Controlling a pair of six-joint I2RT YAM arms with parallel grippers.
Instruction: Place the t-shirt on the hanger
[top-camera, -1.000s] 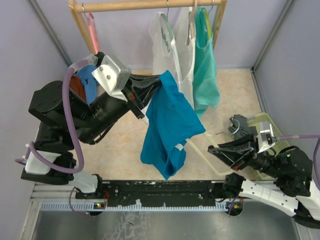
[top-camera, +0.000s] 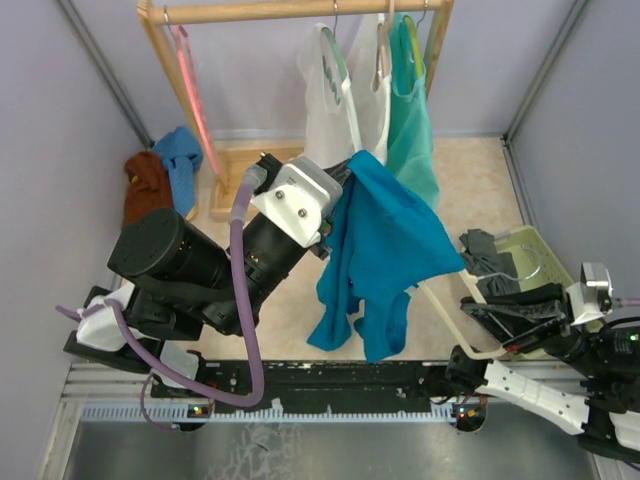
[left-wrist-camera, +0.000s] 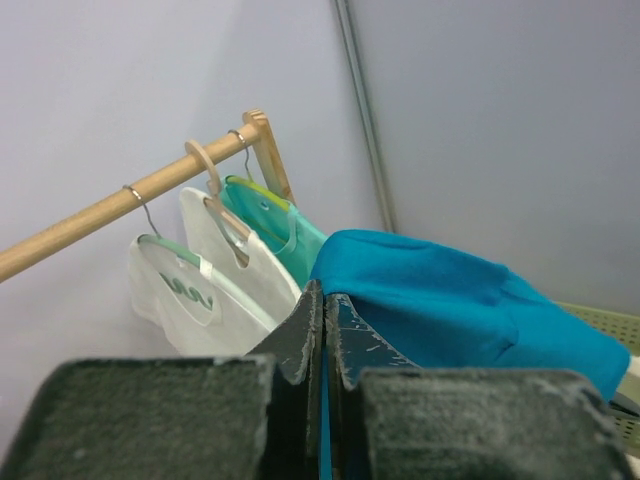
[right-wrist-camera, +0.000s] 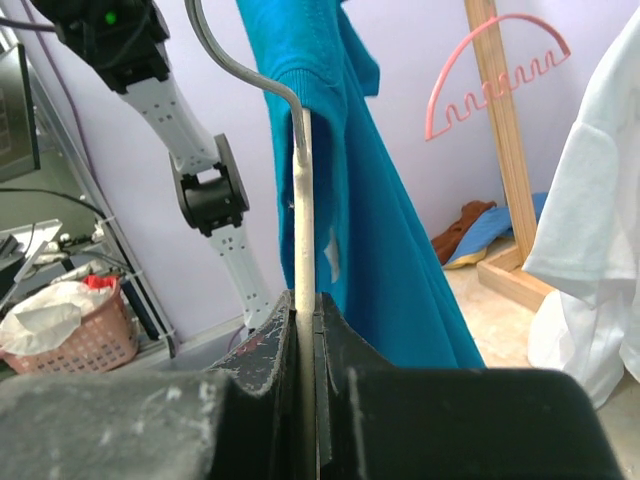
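A teal t-shirt (top-camera: 395, 235) hangs bunched between my two arms. My left gripper (top-camera: 347, 172) is shut on its upper edge; the left wrist view has the teal cloth (left-wrist-camera: 430, 290) right at the fingertips. The cream hanger (top-camera: 441, 310) runs from inside the shirt toward the lower right. My right gripper (top-camera: 475, 312) is shut on this hanger. In the right wrist view the hanger bar (right-wrist-camera: 303, 230) rises from the fingers into the shirt's opening, its metal hook (right-wrist-camera: 245, 72) curving outside. The part of the hanger inside the cloth is hidden.
Behind stands a wooden rack (top-camera: 270, 12) with white shirts (top-camera: 325, 110), a turquoise shirt (top-camera: 410, 130) and an empty pink hanger (top-camera: 193, 95). A green basket (top-camera: 540, 255) with grey cloth (top-camera: 487, 258) sits at the right. Brown and blue cloths lie at the left.
My left gripper has moved right with the shirt's edge, and the shirt has shifted right over the hanger. My right gripper has moved slightly right and down with the hanger.
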